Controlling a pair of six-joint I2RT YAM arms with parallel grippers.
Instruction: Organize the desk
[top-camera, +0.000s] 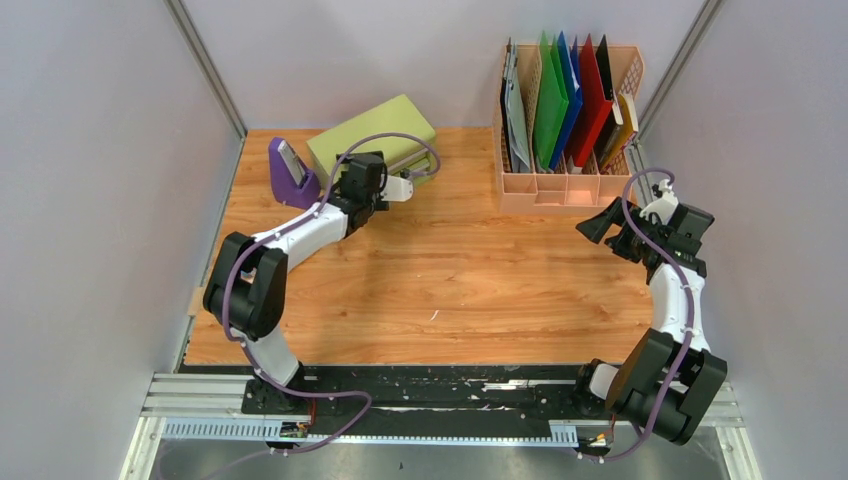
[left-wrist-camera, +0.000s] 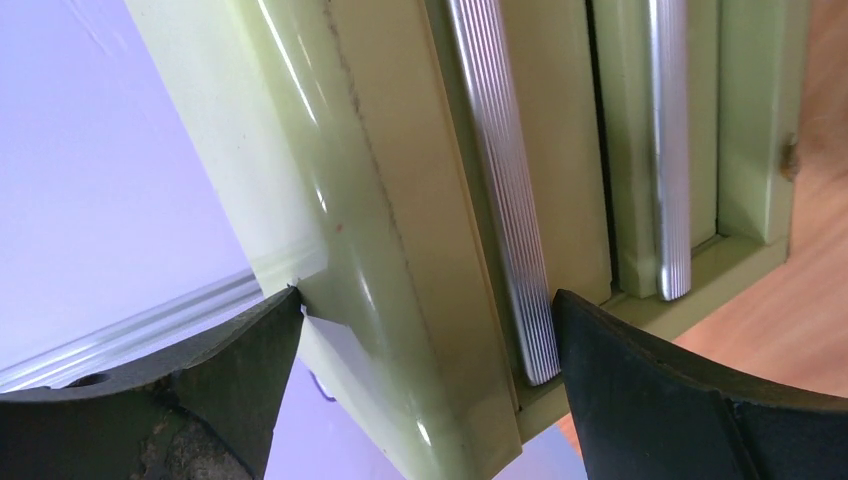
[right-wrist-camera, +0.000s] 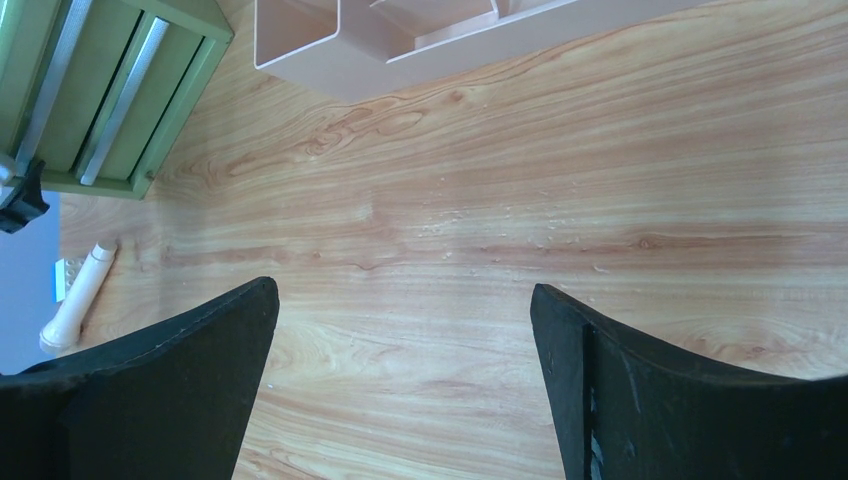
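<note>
A green drawer box with silver handles stands at the back left. My left gripper is up against its front; in the left wrist view its open fingertips press on the box around a front corner and handle. A purple holder stands left of the box. My right gripper stands open over the right side of the desk, with nothing between its fingers.
A pink file organizer full of folders stands at the back right. The middle and front of the wooden desk are mostly clear. A white cylindrical item lies at the left.
</note>
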